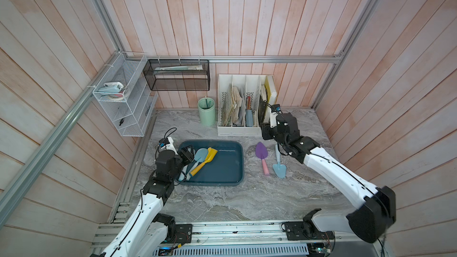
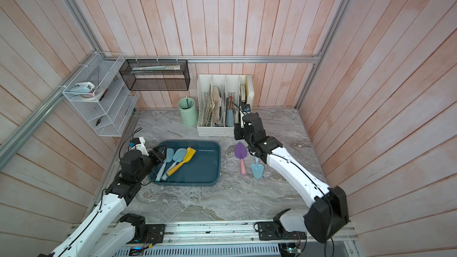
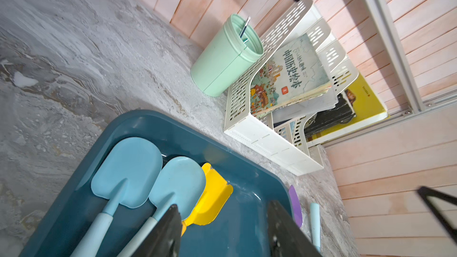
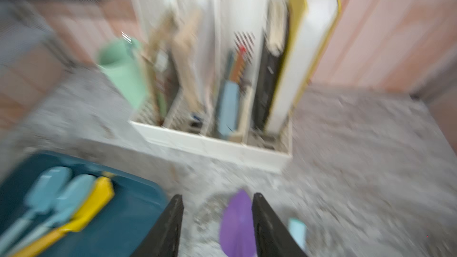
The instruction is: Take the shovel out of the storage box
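A teal storage box (image 1: 228, 180) stands on the table. In it lie a light blue shovel (image 3: 128, 166), a second light blue shovel (image 3: 178, 180) and a yellow shovel (image 3: 211, 197), side by side on its left. Over its left part is my open left gripper, with nothing held. To the right of the box, on the table, lie a purple trowel (image 1: 261, 150) with a pink handle and a light blue trowel (image 1: 279, 170). My right gripper is raised above them, near the file holder's front, its fingers apart and empty. The right wrist view is blurred.
Behind stands a white file holder (image 1: 238, 131) with books, a green bin (image 1: 206, 114) beside it. A black mesh basket (image 1: 177, 81) and white wire shelves (image 1: 128, 109) hang above at the left. The front table is clear.
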